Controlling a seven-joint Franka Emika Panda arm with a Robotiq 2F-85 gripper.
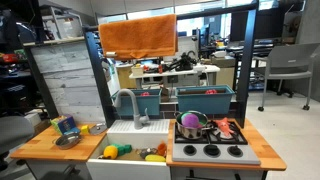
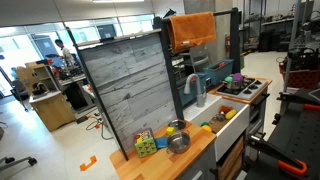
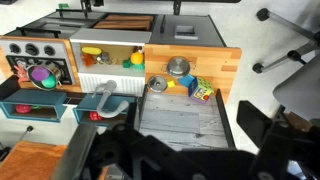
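In the wrist view my gripper shows as dark fingers spread wide at the lower edge, open with nothing between them. It hangs high above the toy kitchen, apart from everything on it. On the wooden counter are a metal pot, a smaller metal bowl and a colourful box, with a yellow item close by. The white sink holds several toy foods, green, yellow and red. A pot with a purple item stands on the stove, beside an orange-red item.
A grey faucet rises behind the sink, with teal bins farther back. An orange towel hangs from the dark frame. White-grey boards wall the counter's back. Bare wood lies in front of the bowls.
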